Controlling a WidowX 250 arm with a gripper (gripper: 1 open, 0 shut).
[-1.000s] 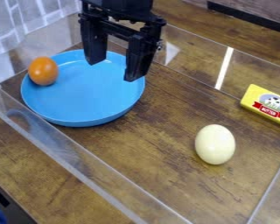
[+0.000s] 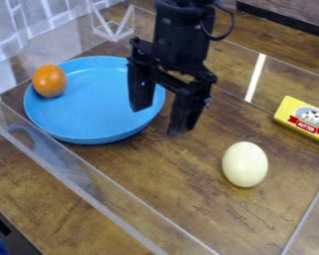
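Observation:
My black gripper (image 2: 163, 95) hangs open over the right side of a blue plate (image 2: 83, 110) and the wood just beside it, with nothing visible between its fingers. An orange egg-shaped object (image 2: 49, 81) rests at the plate's left rim. A cream egg (image 2: 245, 163) lies on the wood at the lower right, apart from the gripper. A yellow box (image 2: 303, 119) with a cow picture and red label is at the right edge.
The wooden table (image 2: 149, 209) is clear across the front middle. Clear plastic edges run along the left and diagonally through the lower left.
The gripper has come down and toward the front, reaching lower in the view and slightly right. The plate, eggs and box have not moved.

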